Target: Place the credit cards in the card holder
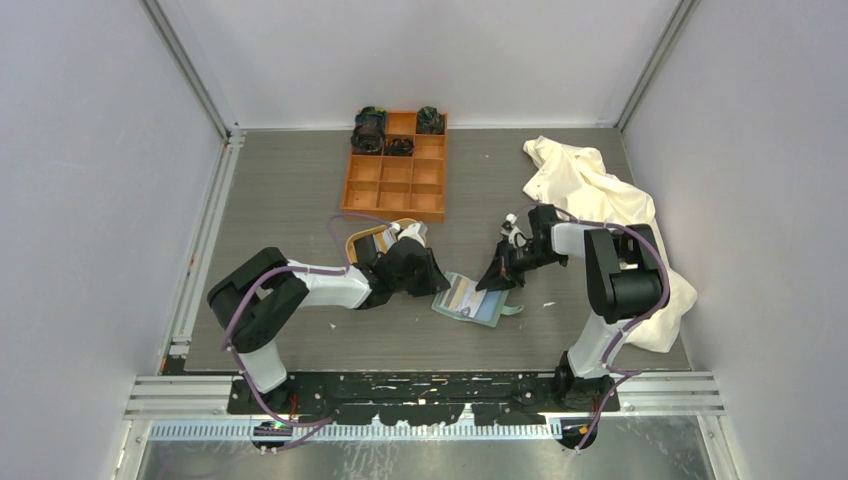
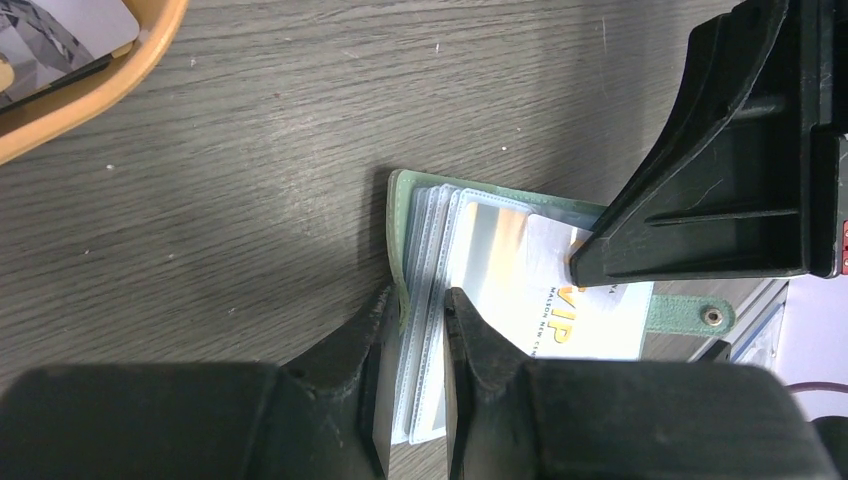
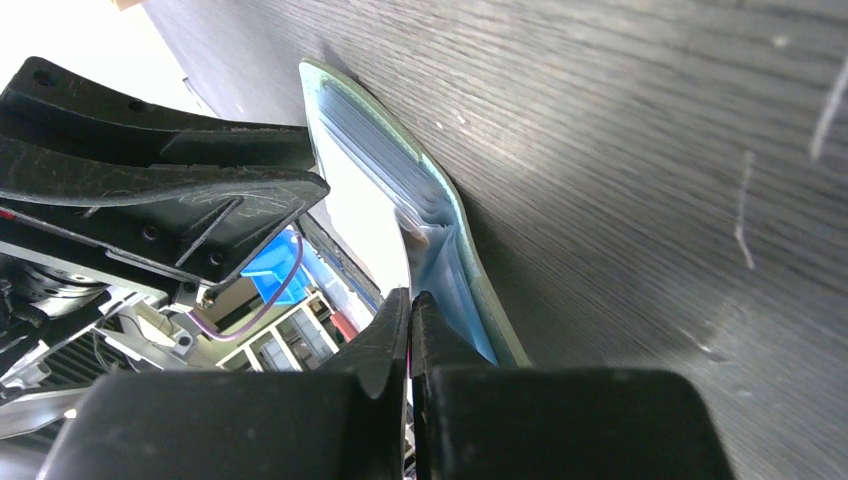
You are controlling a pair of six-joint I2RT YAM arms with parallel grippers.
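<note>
The pale green card holder (image 1: pixel 487 319) lies open on the table between both grippers, its clear sleeves (image 2: pixel 425 330) facing up and its snap strap (image 2: pixel 690 314) to the right. A white card with gold "VIP" print (image 2: pixel 585 327) lies over the sleeves. My right gripper is shut on the white card (image 3: pixel 365 215) at its edge; how far the card sits in a sleeve cannot be told. My left gripper is part open, with the holder's left edge and sleeve ends between its fingers.
An orange-rimmed basket (image 2: pixel 150 65) with more cards stands just behind the left gripper. Farther back is an orange compartment tray (image 1: pixel 428 172) with black items. White cloth (image 1: pixel 580 180) covers the right side. The front left of the table is clear.
</note>
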